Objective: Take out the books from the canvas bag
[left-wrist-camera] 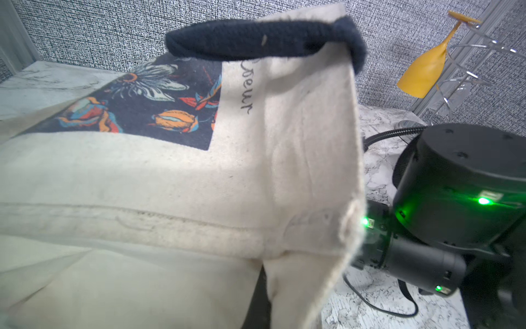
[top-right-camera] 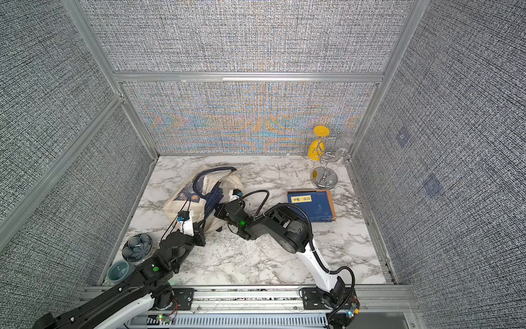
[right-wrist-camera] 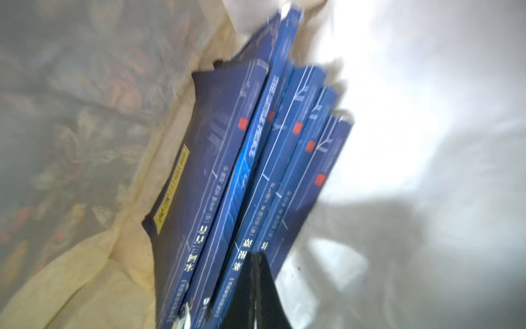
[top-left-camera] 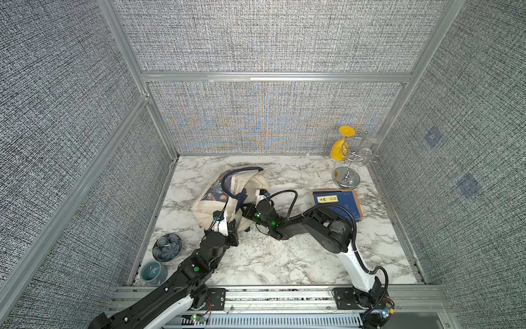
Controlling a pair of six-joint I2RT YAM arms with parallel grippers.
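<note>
The canvas bag (top-left-camera: 208, 205) with flower print and dark handles lies left of centre. My left gripper (top-left-camera: 233, 230) is shut at its near side; in the left wrist view its tip is largely hidden against the bag's pale fabric (left-wrist-camera: 137, 175). My right gripper is shut at the bag's mouth, over several blue books (right-wrist-camera: 219, 142) standing in a row inside, spines upward; nothing shows clearly between its fingers.
A stack of books (top-left-camera: 342, 208) lies at the right, with a wire stand (top-left-camera: 346, 178) and yellow goblet (top-left-camera: 337, 150) behind. A dark bowl (top-left-camera: 167, 246) and teal cup (top-left-camera: 153, 273) sit at the front left. The back centre is clear.
</note>
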